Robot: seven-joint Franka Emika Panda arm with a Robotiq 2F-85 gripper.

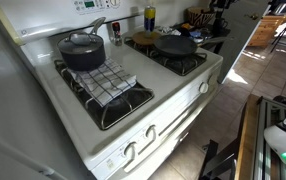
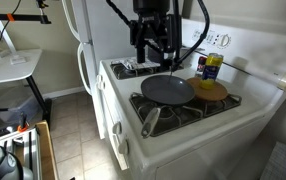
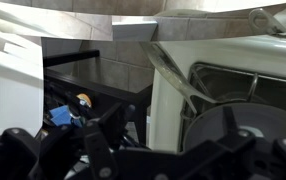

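My black gripper (image 2: 156, 52) hangs above the stove in exterior view 2, over the far side of a dark frying pan (image 2: 168, 90). A clear gap shows between it and the pan. The pan rests on a burner, its handle (image 2: 151, 122) pointing toward the front edge. In exterior view 1 the same pan (image 1: 175, 46) lies at the far end of the stove. The wrist view shows dark gripper parts low in the picture, with the pan (image 3: 258, 125) at the right. Whether the fingers are open or shut is unclear.
A lidded dark pot (image 1: 82, 50) stands on the stove, beside a striped cloth (image 1: 105, 82) on the nearer burners. Behind the pan are a brown round board (image 1: 143, 39) and a yellow-and-blue bottle (image 2: 210, 72). Clear white stovetop (image 1: 148, 75) lies between the burners.
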